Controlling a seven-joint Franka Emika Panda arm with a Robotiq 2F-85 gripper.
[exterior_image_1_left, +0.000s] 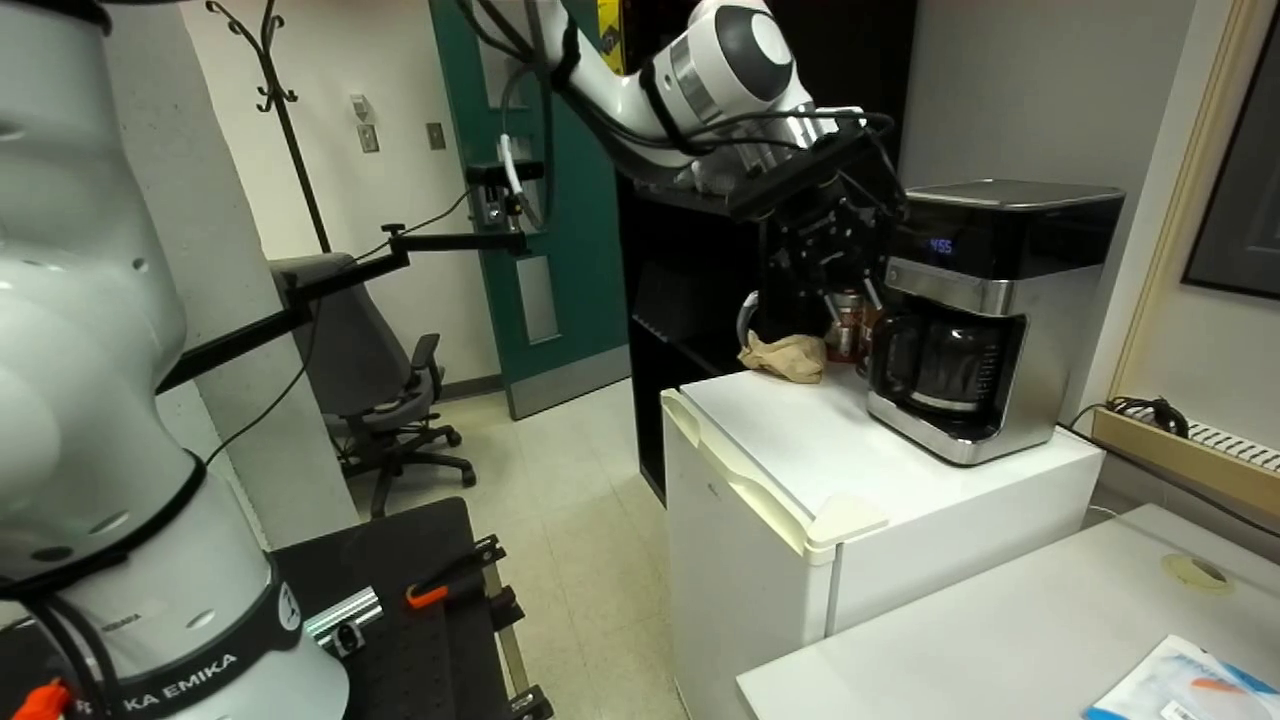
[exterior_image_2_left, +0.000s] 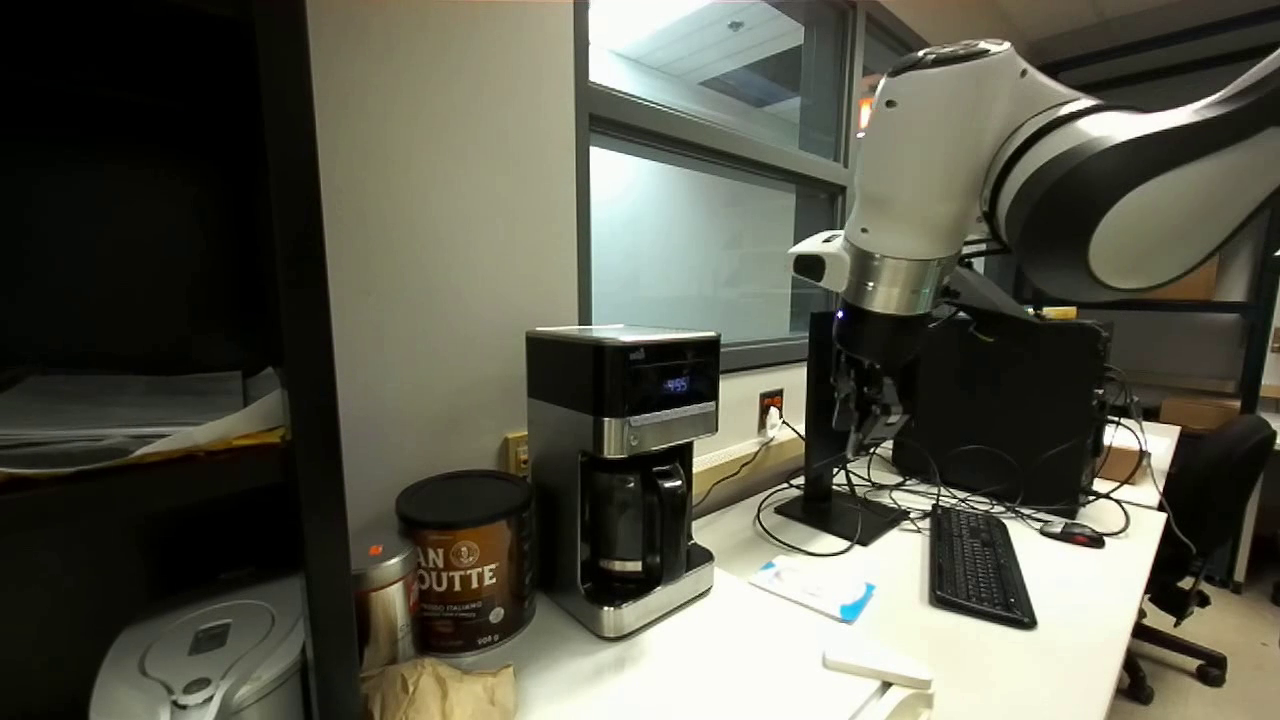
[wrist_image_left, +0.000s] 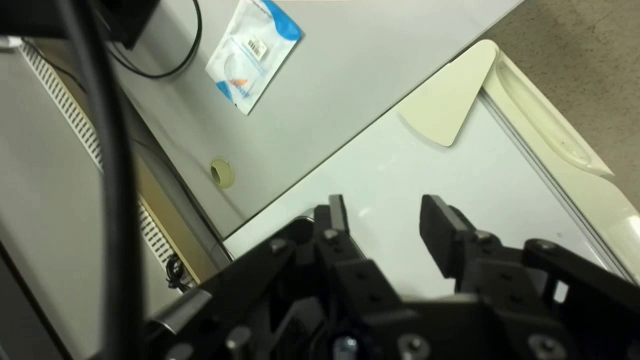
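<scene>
My gripper is part open in the wrist view, with a gap between its two black fingers and only the white top showing through it. In exterior view 1 the gripper (exterior_image_1_left: 852, 302) hangs in the air above the white fridge top (exterior_image_1_left: 780, 420), to the left of the coffee maker (exterior_image_1_left: 1062, 324) as seen there. The coffee maker is silver and black, and its glass carafe (exterior_image_1_left: 954, 366) sits inside it. Exterior view 2 has the gripper (exterior_image_2_left: 869, 426) raised, holding nothing that I can see.
A crumpled brown bag (exterior_image_1_left: 786, 356) and a coffee can (exterior_image_2_left: 468, 564) stand on the fridge near the coffee maker. On the adjoining desk (wrist_image_left: 354, 54) lies a white-and-blue packet (wrist_image_left: 255, 51). The fridge top's front part is clear.
</scene>
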